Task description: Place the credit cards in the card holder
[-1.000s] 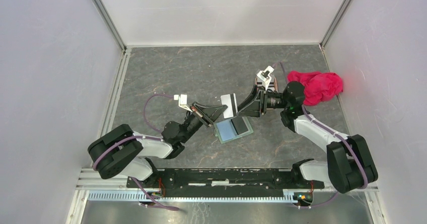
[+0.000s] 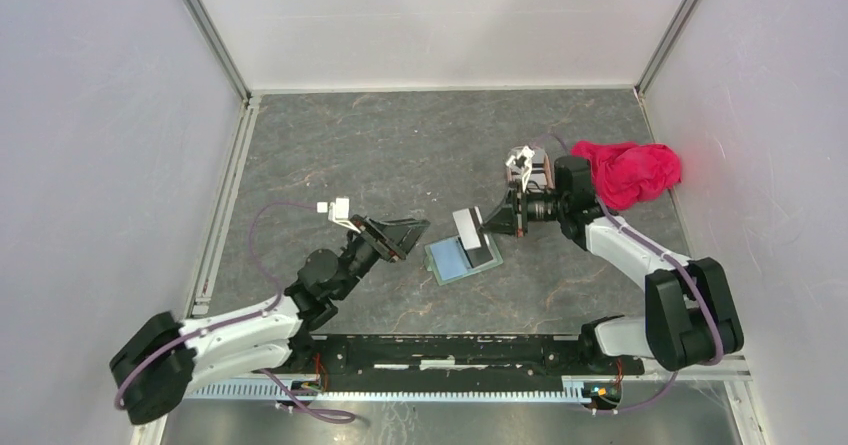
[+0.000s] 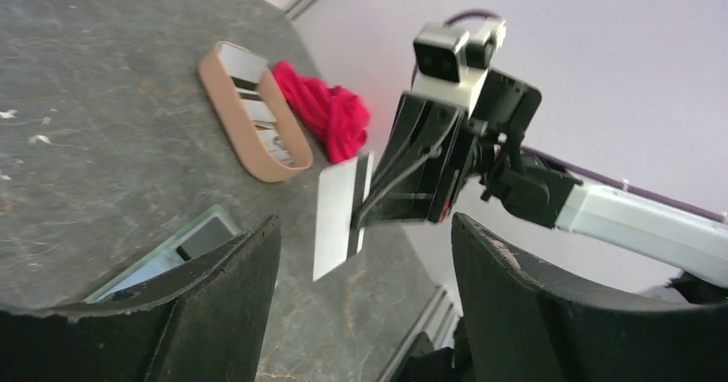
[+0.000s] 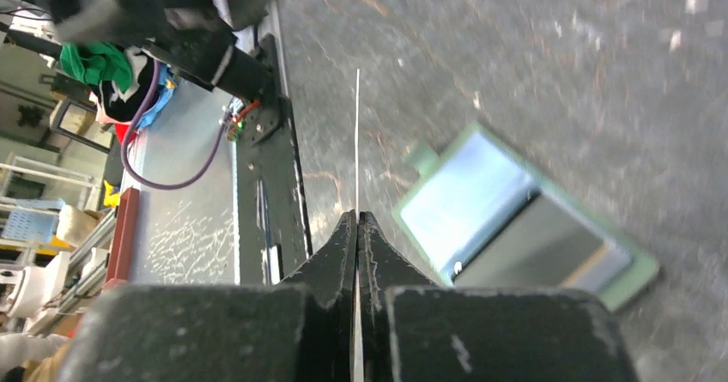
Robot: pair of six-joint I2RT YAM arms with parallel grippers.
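Observation:
A white card with a black stripe [image 2: 467, 229] hangs over the card holder, my right gripper [image 2: 484, 228] shut on its striped side. In the left wrist view the card [image 3: 335, 217] shows face on, with the right fingers at its edge. From the right wrist, the card [image 4: 357, 133] is a thin upright line between closed fingertips. The card holder [image 2: 450, 259] lies open on the table, pale blue on one half and dark on the other, with a grey-green rim. My left gripper [image 2: 416, 240] stands open left of the card, apart from it and empty.
Behind the right gripper sits a pinkish-brown box [image 3: 241, 133] with several cards in its compartments. A crumpled red cloth [image 2: 630, 172] lies by the right wall. The table [image 2: 350, 155] is bare at the back left.
The left gripper has opened, released the card's left end and drawn back down-left. The right gripper, with the card, has shifted a little right and toward the front, uncovering less of the holder.

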